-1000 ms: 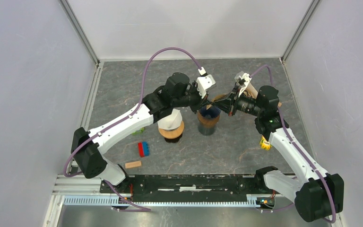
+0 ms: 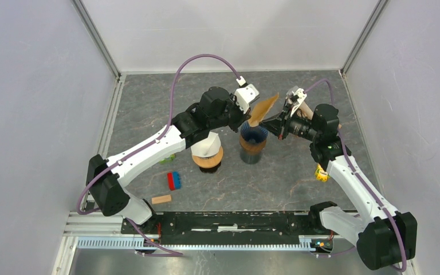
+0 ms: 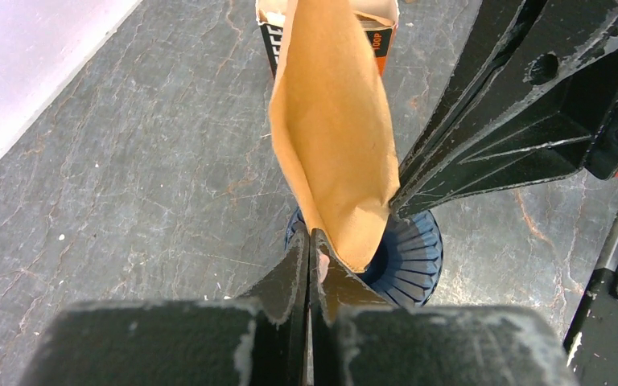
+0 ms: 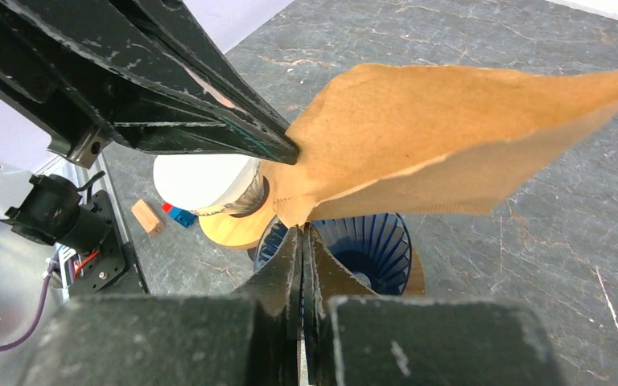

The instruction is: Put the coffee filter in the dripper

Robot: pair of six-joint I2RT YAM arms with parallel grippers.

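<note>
The brown paper coffee filter (image 2: 265, 107) (image 3: 334, 104) (image 4: 418, 129) stands tilted above the dark blue ribbed dripper (image 2: 254, 135) (image 3: 420, 257) (image 4: 374, 253), outside its bowl. My left gripper (image 2: 249, 122) is shut on the filter near one lower edge. On the opposite side, my right gripper (image 2: 262, 125) is shut, its tips right at the filter's lower corner. Whether any paper is between those right fingers is hard to tell. The filter and fingers cover part of the dripper's opening.
Left of the dripper stands a white-topped vessel with a wooden collar (image 2: 207, 152). A red and blue block (image 2: 173, 180) and a wooden block (image 2: 161, 199) lie nearer the front left. An open box (image 3: 330, 32) sits behind; a yellow item (image 2: 321, 173) lies right.
The filter, mostly hidden low between the grippers a second ago, now rises toward the back and shows more of its face. Both arms have barely moved.
</note>
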